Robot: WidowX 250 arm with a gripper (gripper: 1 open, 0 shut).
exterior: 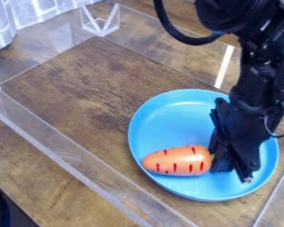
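An orange toy carrot (176,160) with red stripes lies in a blue plate (159,120) on the wooden table. The black gripper (225,160) reaches down into the plate at the carrot's right end, its tips low against the plate. It hides that end of the carrot, and whether anything is between its fingers is not clear from this view.
Clear plastic strips (74,155) run across the table on the left, with a clear corner piece (99,22) at the back. White cloth (11,19) is at the top left. The wooden surface left of the plate is bare.
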